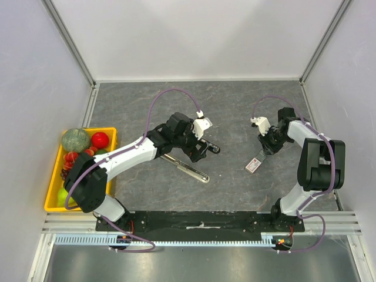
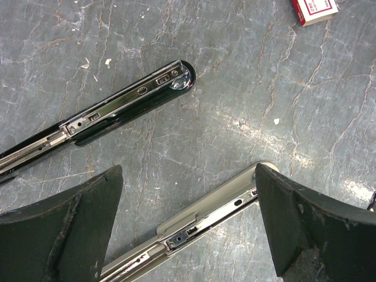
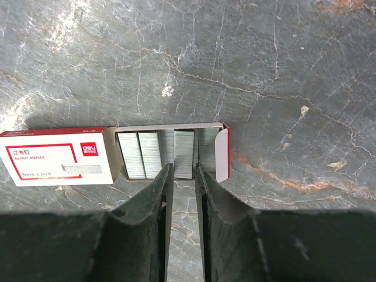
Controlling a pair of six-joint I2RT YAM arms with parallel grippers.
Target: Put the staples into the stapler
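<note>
In the right wrist view the white-and-red staple box (image 3: pixel 53 161) has its tray pulled out, with several grey staple strips (image 3: pixel 133 155) inside. My right gripper is shut on one staple strip (image 3: pixel 184 148), which shows between its fingertips over the tray. On the left, a black stapler piece (image 2: pixel 135 103) and a beige-silver stapler piece (image 2: pixel 205 214) lie roughly parallel; whether they join is hidden. My left gripper stands open above them, nothing between its fingers; its right finger covers part of the beige piece.
At the far left is a yellow bin (image 1: pixel 54 202) filled with fruit. Bare grey tabletop (image 1: pixel 229 106) stretches between the two arms and behind them. White walls close off the back and sides.
</note>
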